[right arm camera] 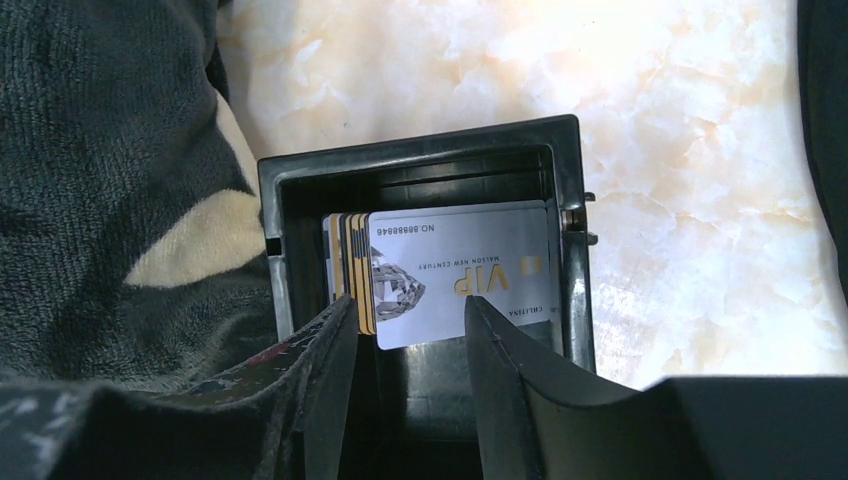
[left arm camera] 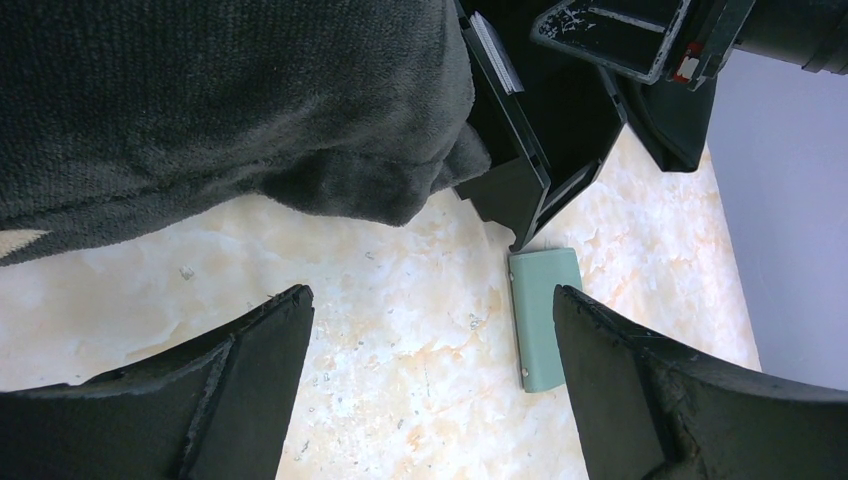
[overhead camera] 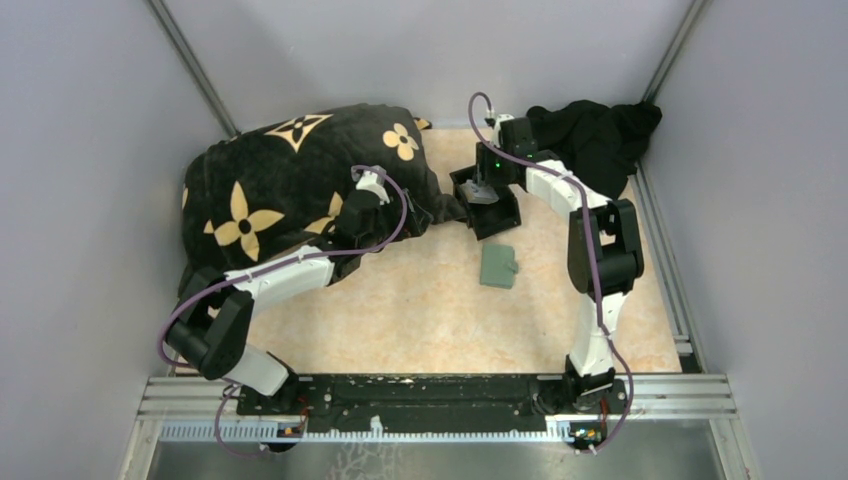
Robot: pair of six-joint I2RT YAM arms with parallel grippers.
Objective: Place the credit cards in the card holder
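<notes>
Several silver and gold credit cards [right arm camera: 460, 265] lie fanned in a black box [right arm camera: 420, 150], the top one face up with "VIP" on it. Over that box my right gripper is part open, its fingers apart and nothing held between them; in the top view it hides part of the box. A green card holder [overhead camera: 498, 266] rests flat on the table just in front of the box, and also shows in the left wrist view as the green holder [left arm camera: 545, 318]. My left gripper stands open and empty, left of the holder.
A dark patterned blanket [overhead camera: 280, 190] covers the left back and reaches the box's side. Black cloth [overhead camera: 600, 140] lies bunched at the back right. The table [overhead camera: 420, 320] is bare across the front middle.
</notes>
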